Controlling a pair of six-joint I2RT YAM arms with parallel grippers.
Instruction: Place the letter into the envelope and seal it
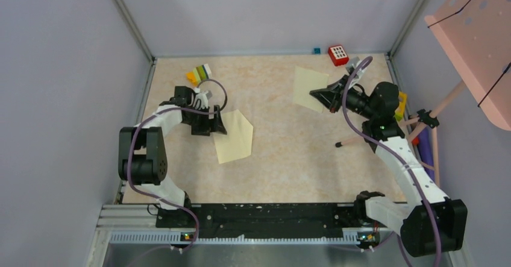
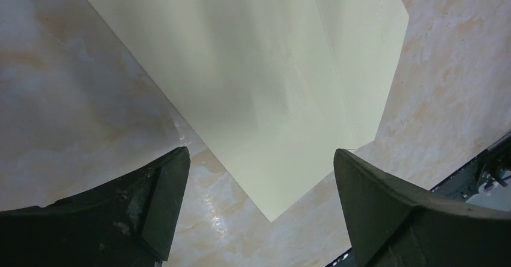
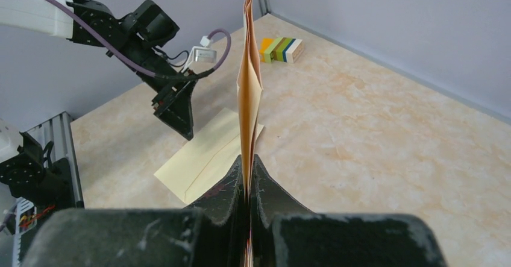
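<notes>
The cream envelope (image 1: 235, 143) lies flat on the left-centre of the table, its pointed flap side facing right. In the left wrist view the envelope (image 2: 253, 80) fills the middle, with a crease running along the flap. My left gripper (image 1: 217, 122) is low over the envelope's upper left edge, its fingers (image 2: 156, 201) wide apart and nothing between them. The folded cream letter (image 1: 310, 88) is held up on the right by my right gripper (image 1: 314, 93). Seen edge-on in the right wrist view, the letter (image 3: 248, 92) stands upright, pinched between closed fingertips.
Coloured blocks (image 1: 199, 73) sit at the back left. A red box (image 1: 338, 55) and a small teal block (image 1: 317, 50) are at the back right. A pink stand (image 1: 476, 44) leans in on the right. The table's centre is free.
</notes>
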